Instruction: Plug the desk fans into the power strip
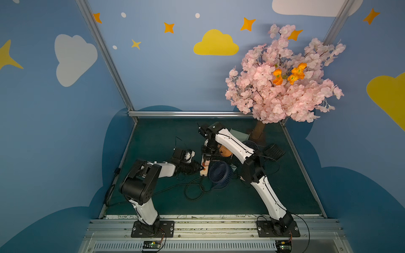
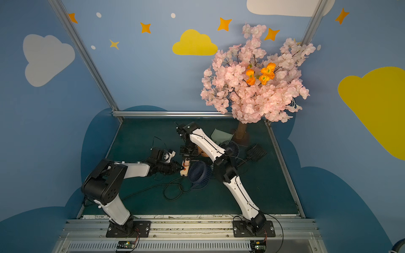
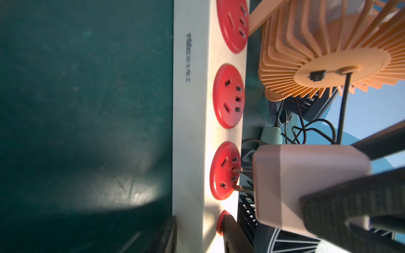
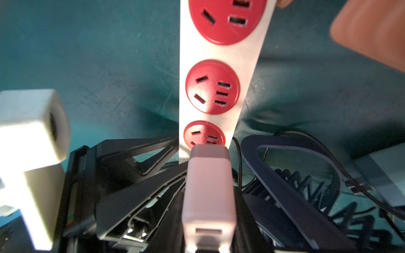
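The white power strip (image 3: 192, 126) with red round sockets lies on the green table, my left gripper shut across its end. My right gripper (image 1: 205, 159) is shut on a pale plug adapter (image 3: 274, 185), held above the strip. In the left wrist view, two metal prongs (image 3: 244, 189) point at a red socket (image 3: 225, 170) near the gripped end. A length of prong shows between adapter and socket face; whether the tips sit in the slots I cannot tell. Seen from the right wrist, the adapter (image 4: 209, 189) covers part of that socket.
An orange fan (image 3: 341, 69) with a black cable stands beside the strip. Close to its near end is a dark blue fan (image 1: 219, 172). Another dark fan (image 2: 229, 148) and a blossom tree (image 1: 280, 80) are behind. Cable loops lie in front; the table's left is clear.
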